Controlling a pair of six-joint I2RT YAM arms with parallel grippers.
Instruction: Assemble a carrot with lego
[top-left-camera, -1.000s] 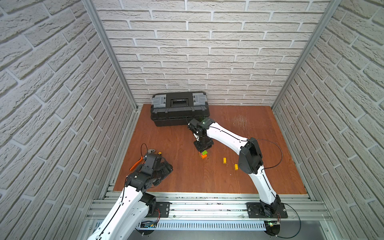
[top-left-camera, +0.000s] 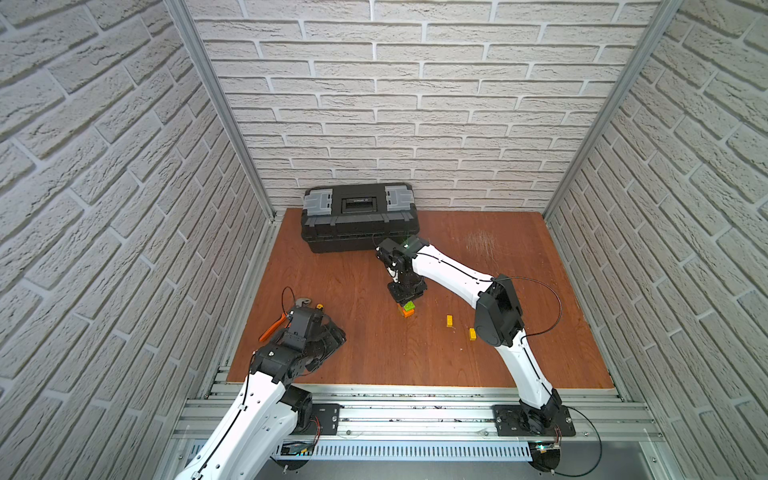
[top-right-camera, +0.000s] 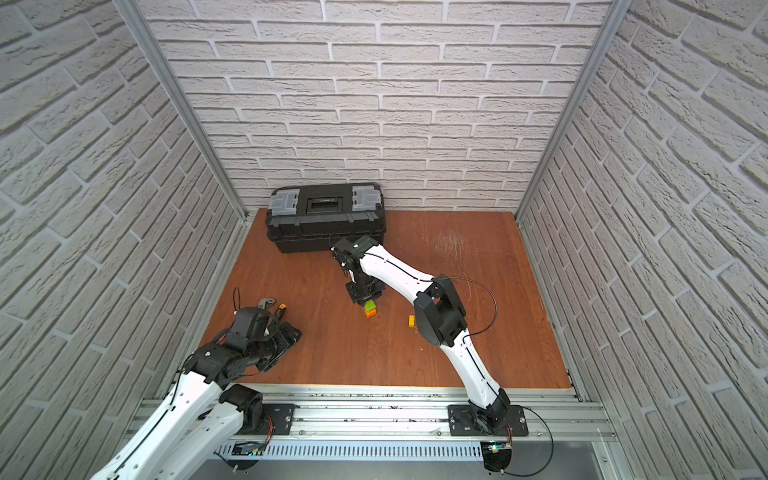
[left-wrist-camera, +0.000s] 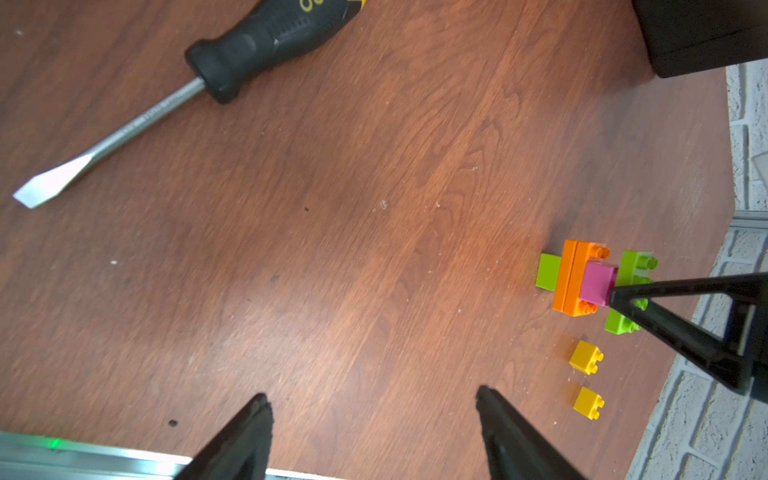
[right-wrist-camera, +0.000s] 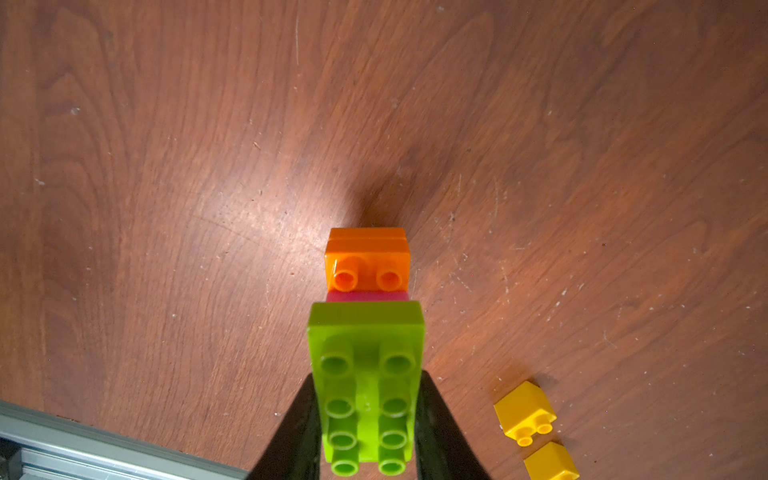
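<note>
My right gripper is shut on a long green brick (right-wrist-camera: 366, 336) at the centre of the table. Next to that brick, in the left wrist view, sit a pink brick (left-wrist-camera: 597, 285), orange bricks (left-wrist-camera: 572, 278) and a small green brick (left-wrist-camera: 548, 272); together they form a stack on the table. Two loose yellow bricks (right-wrist-camera: 524, 408) lie to the right of it. My left gripper hangs at the front left, open and empty, away from the stack.
A black toolbox (top-left-camera: 359, 216) stands at the back of the table. A screwdriver (left-wrist-camera: 264, 40) and other tools lie at the left, near my left gripper. The back right of the table is clear.
The right arm has shifted very slightly at the stack. The left arm has not moved.
</note>
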